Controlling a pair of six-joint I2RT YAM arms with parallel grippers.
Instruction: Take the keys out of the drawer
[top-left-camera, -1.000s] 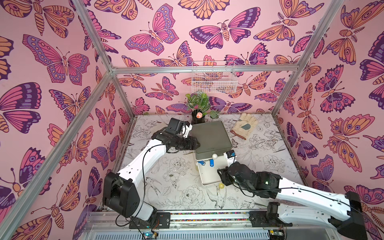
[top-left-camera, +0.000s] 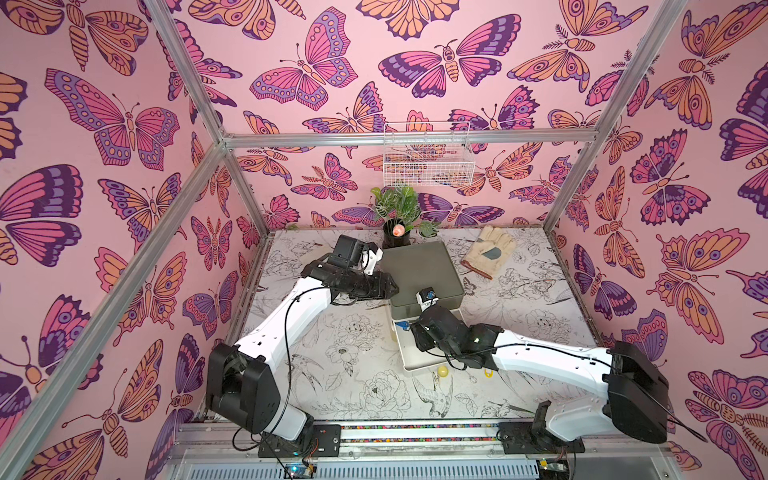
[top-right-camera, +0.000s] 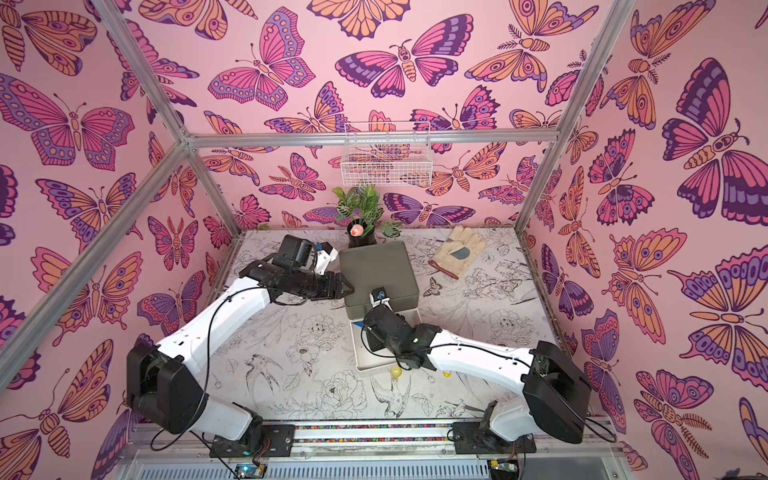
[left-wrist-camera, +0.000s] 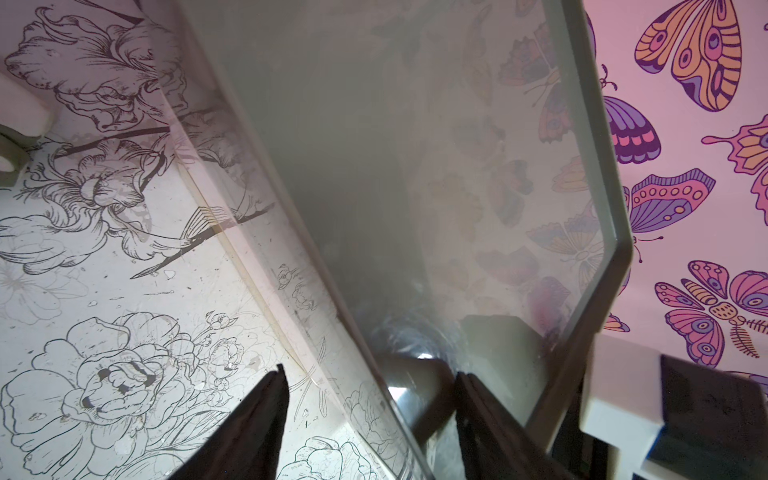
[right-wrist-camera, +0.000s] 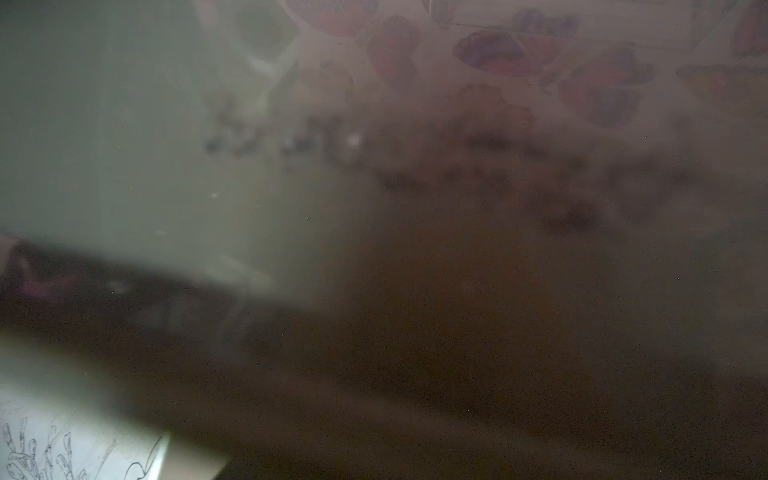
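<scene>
A grey-lidded drawer box (top-left-camera: 420, 272) stands at the table's middle, its white drawer (top-left-camera: 420, 360) pulled out toward the front. Keys with blue tags lie inside. My left gripper is at the box's left side, fingers apart around a top edge of the grey body. My right gripper (top-right-camera: 372, 340) is over the drawer, hiding much of its inside; its fingers are hard to make out, and the right wrist view is blurred, close against a grey surface.
A plant pot (top-left-camera: 396, 238) stands behind the box, with a glove (top-left-camera: 488, 254) to the back right. A small yellow ball (top-left-camera: 442, 371) lies before the drawer. The table's left and right sides are mostly clear.
My right gripper has moved left and back, from the drawer's right edge to over its inside, covering some of the keys seen there. The left arm stays in place.
</scene>
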